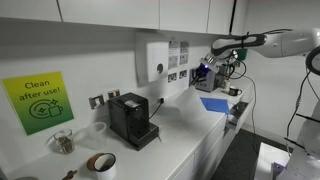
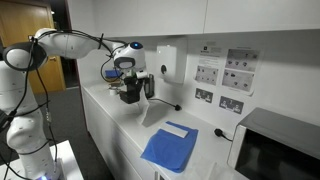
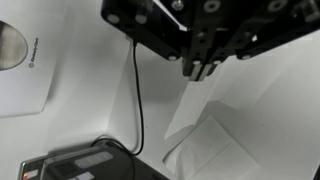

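In exterior view 2, a thin white sheet (image 2: 154, 112), apparently a paper towel, hangs from my gripper (image 2: 146, 94) above the counter. My gripper is shut in the wrist view, with the white sheet (image 3: 190, 104) running down from its fingertips. Exterior view 1 shows the gripper (image 1: 199, 76) to the right of the white wall dispenser (image 1: 157, 57); the sheet (image 1: 188, 101) slants below it. The exact grip on the sheet is too small to make out.
A blue cloth (image 2: 170, 148) lies on the white counter. The black coffee machine (image 1: 133, 120) stands farther along, with its cable (image 3: 139, 100) running up to the wall. Mugs (image 1: 103, 165) and a glass jar (image 1: 64, 142) stand at the near end.
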